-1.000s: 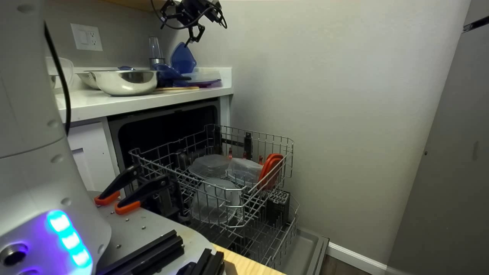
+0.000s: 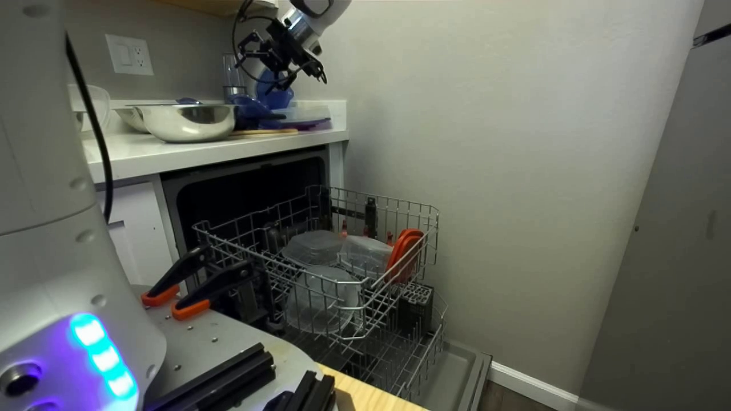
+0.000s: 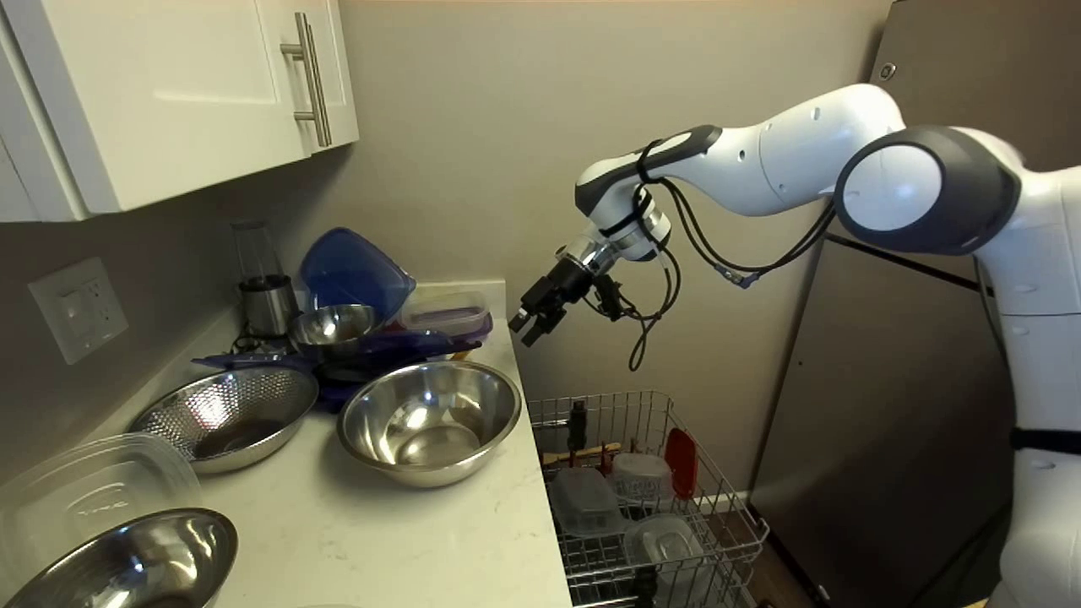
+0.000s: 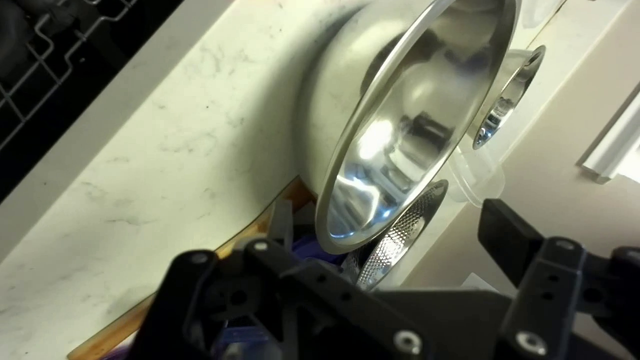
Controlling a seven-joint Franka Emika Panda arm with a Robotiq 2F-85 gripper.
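Observation:
My gripper [image 3: 524, 329] hangs in the air above the counter's right edge, angled down toward the bowls. In the wrist view its two fingers stand wide apart, so it is open, with nothing held between them. A large steel bowl [image 3: 430, 424] sits on the counter, apart from the fingers. Seen from the wrist, that bowl [image 4: 420, 120] lies beyond the fingertips. A wooden utensil [image 4: 114, 329] runs along the counter close to the left finger, partly hidden by the gripper.
A steel colander [image 3: 225, 410], a second bowl [image 3: 132, 567] and blue lids [image 3: 355, 274] crowd the counter [image 3: 355, 537]. Below to the right, the dishwasher's pulled-out upper rack [image 3: 709, 471] holds clear containers and red items. A wall cabinet [image 3: 182, 91] overhangs the left.
The gripper has come lower and tilted, and more of the arm's white wrist shows above it. The bowls, lids and rack have not moved.

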